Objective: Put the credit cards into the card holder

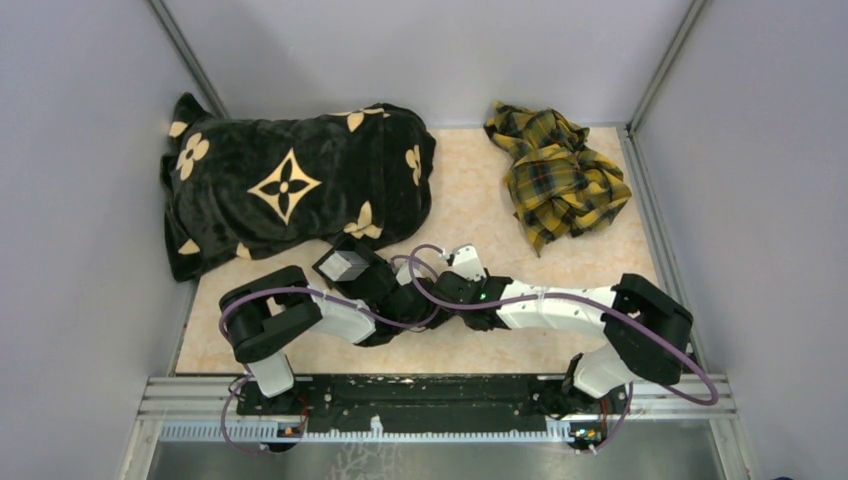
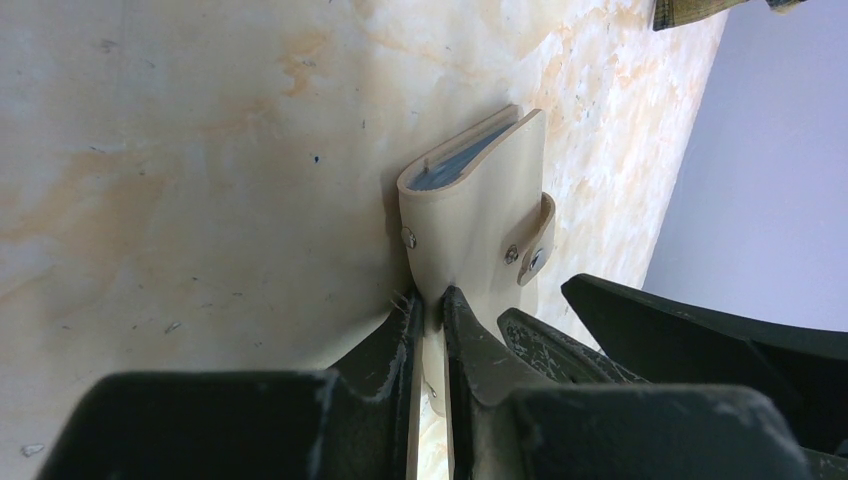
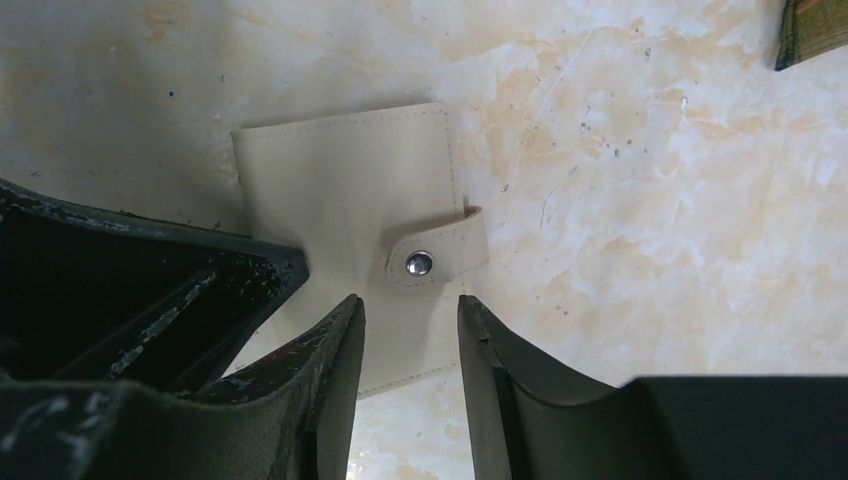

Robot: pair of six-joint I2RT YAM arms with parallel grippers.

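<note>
A beige card holder stands on edge or tilted in the left wrist view, clear sleeves showing at its end. My left gripper is shut on its folded side. The holder's face fills the middle of the right wrist view, its strap lying across one edge with a metal snap. Over that lower edge my right gripper is open, the strap's snap just ahead of its fingertips. A dark left finger covers the holder's left side. From above, both grippers hide the holder. No loose credit cards can be made out.
A black box with a pale panel lies behind the left arm. A dark patterned cushion fills the back left; a yellow plaid cloth lies back right. Bare table shows between them.
</note>
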